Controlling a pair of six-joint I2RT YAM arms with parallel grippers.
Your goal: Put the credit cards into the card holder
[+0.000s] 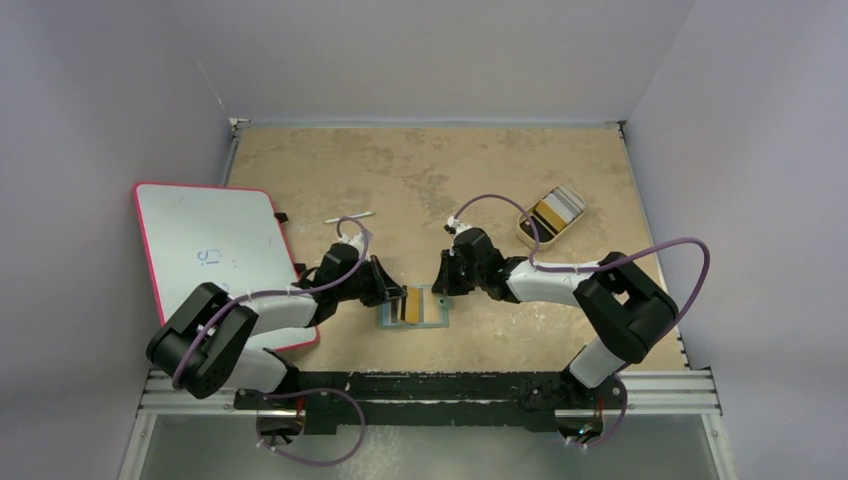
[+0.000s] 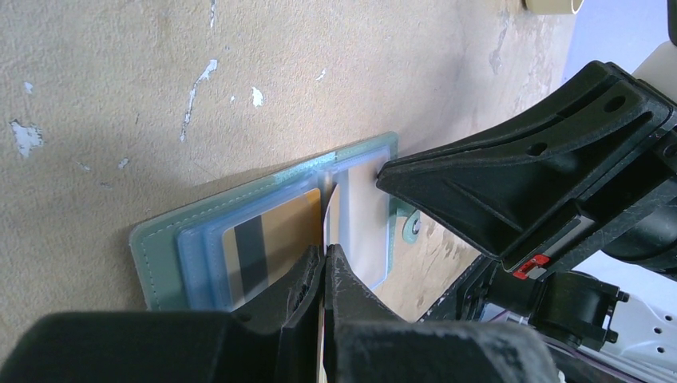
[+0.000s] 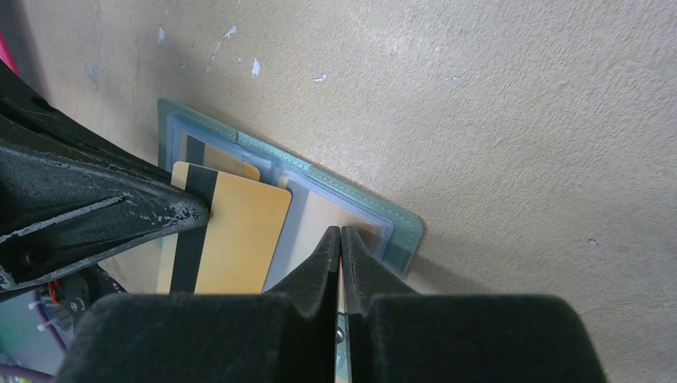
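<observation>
The card holder (image 1: 433, 324) lies open on the table, with a blue-green border and clear sleeves. My left gripper is shut on a gold card (image 3: 243, 231) with a black stripe, which stands tilted above the holder's middle. In the left wrist view that card shows nearly edge-on. Another gold card (image 2: 279, 235) lies inside the left sleeve. Over the opposite half, my right gripper is shut at the clear sleeve (image 3: 319, 215), with a thin edge between its fingers. Whether the held card's lower edge is inside a sleeve cannot be seen.
A beige tray (image 1: 566, 232) with several cards stands at the back right. On the left lies a whiteboard (image 1: 205, 240) with a red rim, and a white pen (image 1: 350, 217) rests near it. Table space behind the holder is clear.
</observation>
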